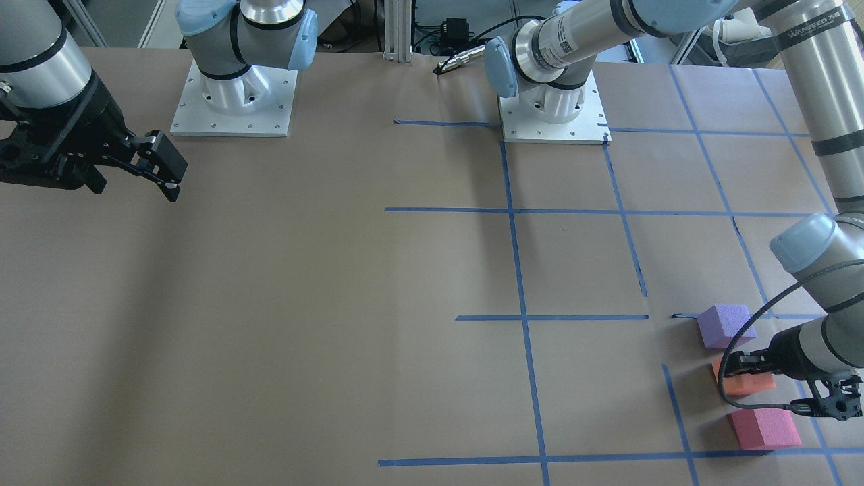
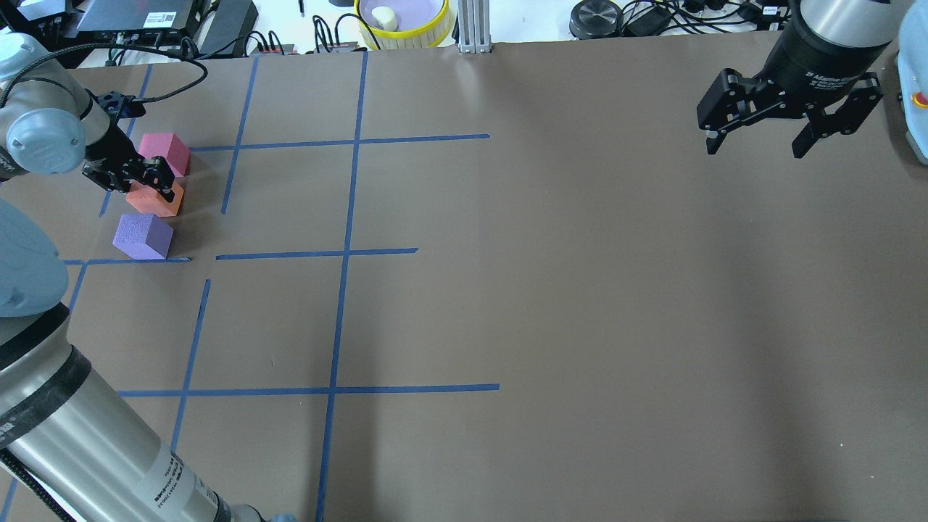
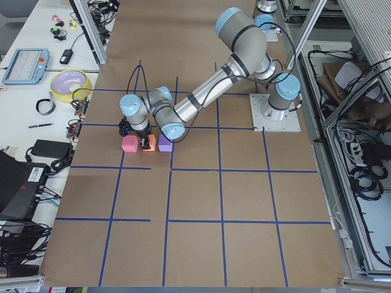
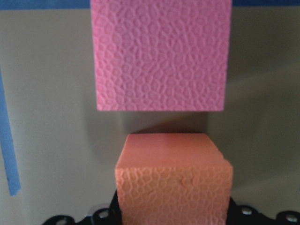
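An orange cube [image 4: 173, 192] sits low on the taped table between a pink cube [image 4: 159, 54] and a purple cube [image 2: 143, 235]. In the top view my gripper [image 2: 152, 183] is down over the orange cube, and in the wrist view that cube fills the space between the black fingers, which appear shut on it. In the front view the pink cube [image 1: 765, 428] is nearer the camera and the purple cube [image 1: 725, 325] farther; the orange one [image 1: 743, 385] is partly hidden by the gripper and cable.
A second black gripper [image 2: 787, 113] hangs at the top right of the top view, far from the cubes. Blue tape lines form a grid. The middle of the table [image 2: 565, 287] is clear.
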